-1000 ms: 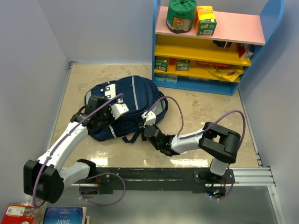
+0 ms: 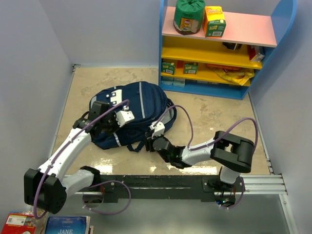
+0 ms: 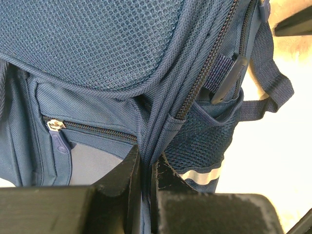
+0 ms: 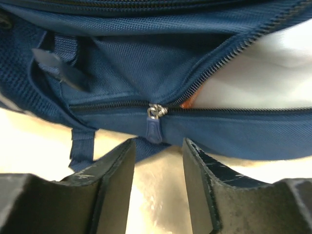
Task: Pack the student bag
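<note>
A navy school bag [image 2: 129, 100] lies on its side on the floor, its front edge towards me. My left gripper is shut on a pinched fold of the bag's fabric [image 3: 158, 126] beside a zipper. In the right wrist view, a zipper pull [image 4: 154, 129] hangs at the corner of a partly unzipped side, with something white [image 4: 258, 73] showing inside the opening. My right gripper is part open, its fingers to either side of the pull tab and just below it; nothing is clamped between them.
A blue shelf unit [image 2: 207, 49] with boxes and packets stands at the back right. Books [image 2: 68, 225] lie at the bottom left. Floor to the bag's right is bare, and a strap [image 2: 138, 145] trails at its front edge.
My right gripper moved towards the near side. The left arm has stayed almost still, with the bag shifting only slightly.
</note>
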